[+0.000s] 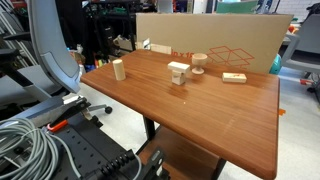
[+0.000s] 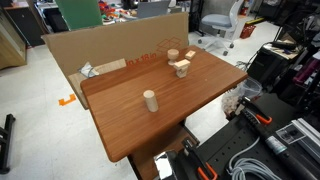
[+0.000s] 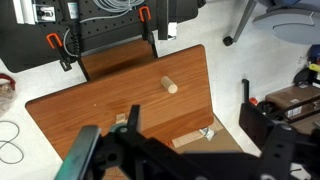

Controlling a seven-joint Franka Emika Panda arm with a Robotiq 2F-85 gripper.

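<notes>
A pale wooden cylinder stands upright on the brown table, apart from the other pieces; it also shows as a cylinder in the second exterior view. Near the table's middle, a light block sits across a smaller support, forming a small stack. Behind it are a cup-like wooden piece and a low flat block. Seen from the wrist, my gripper is open high above the table, its dark fingers widely parted and nothing between them. The cylinder lies below it.
A cardboard board borders the table's back. A grey office chair stands at the left of the first exterior view. Coiled cables lie on the dark base. Wide stretches of tabletop are bare.
</notes>
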